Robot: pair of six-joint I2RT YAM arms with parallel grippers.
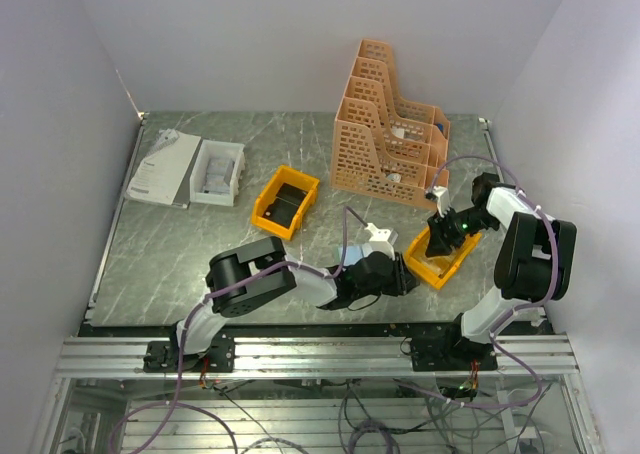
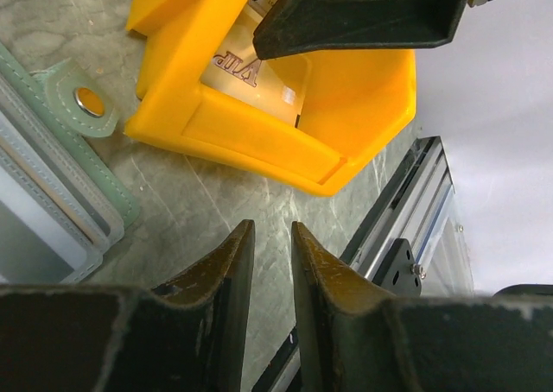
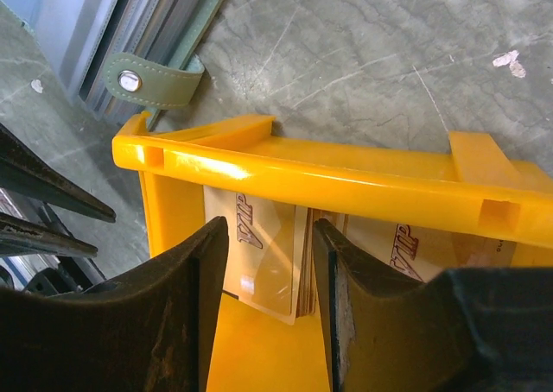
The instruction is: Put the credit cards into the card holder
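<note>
A green card holder (image 2: 86, 107) with clear sleeves and a snap strap lies open left of a yellow tray (image 2: 233, 133), which holds gold cards (image 3: 255, 249) printed "VIP". My left gripper hangs just beside the tray's near corner, its fingertips close together; nothing shows between them. My right gripper is over the tray, fingers apart, tips at the cards with nothing clearly held between them. In the top view my left arm covers most of the holder.
A second yellow tray (image 1: 263, 203) with dark contents, a white bin (image 1: 200, 169) and a peach file rack (image 1: 355, 154) stand behind. The table's front left part is clear; a wall (image 1: 590, 174) bounds the right.
</note>
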